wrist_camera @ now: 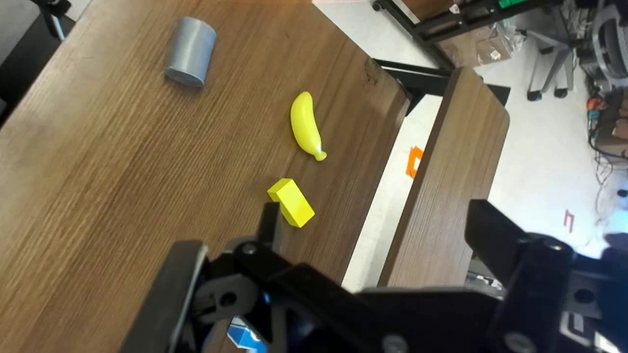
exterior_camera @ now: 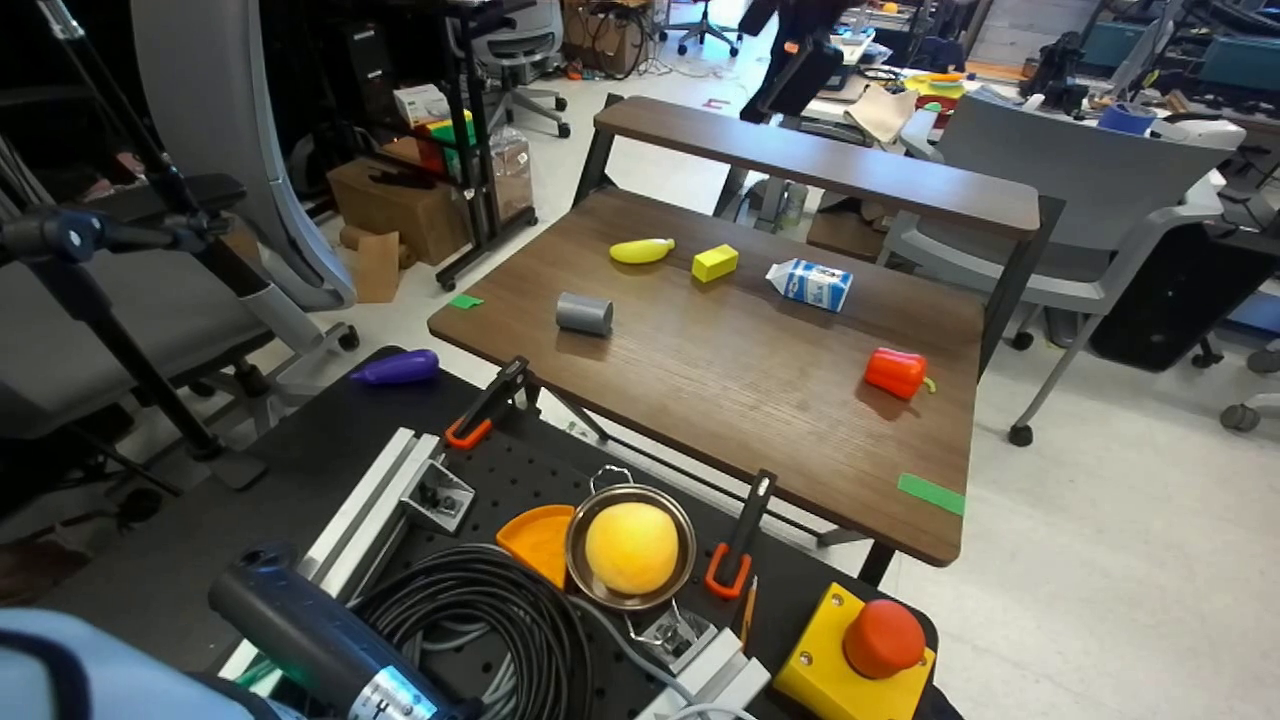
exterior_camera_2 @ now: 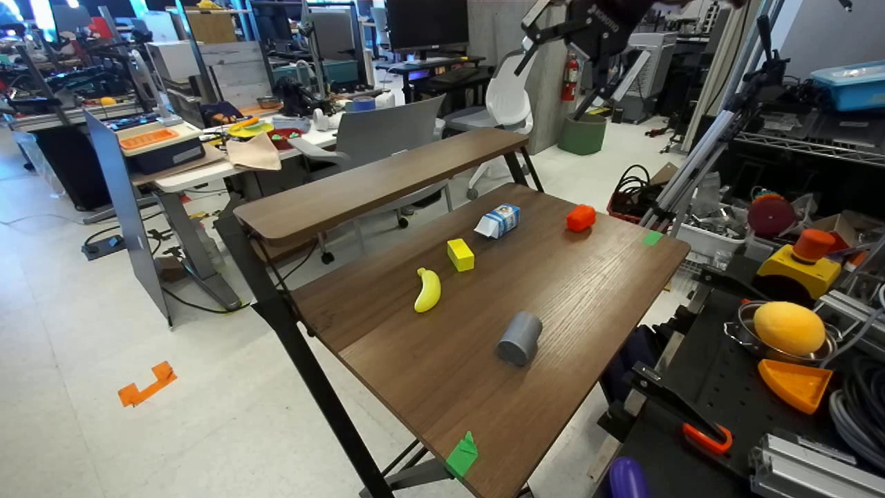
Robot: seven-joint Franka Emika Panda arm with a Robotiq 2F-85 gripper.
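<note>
Wide apart in the wrist view, the fingers of my gripper have nothing between them; it is open. In exterior view 2 the gripper hangs high above the table's far end, clear of every object. On the brown table (exterior_camera: 720, 360) lie a yellow banana (exterior_camera: 642, 251), a yellow block (exterior_camera: 715, 264), a blue and white carton (exterior_camera: 811, 284), a red pepper (exterior_camera: 897, 372) and a grey cylinder (exterior_camera: 584, 314) on its side. My gripper hides most of the carton (wrist_camera: 246, 335) in the wrist view, where the pepper does not show.
A raised shelf (exterior_camera: 828, 162) runs along the table's back edge. On the black bench in front are a metal pot (exterior_camera: 687, 546) holding a yellow ball (exterior_camera: 631, 547), an orange dish (exterior_camera: 539, 536) and a purple eggplant (exterior_camera: 397, 368). The table's middle is bare.
</note>
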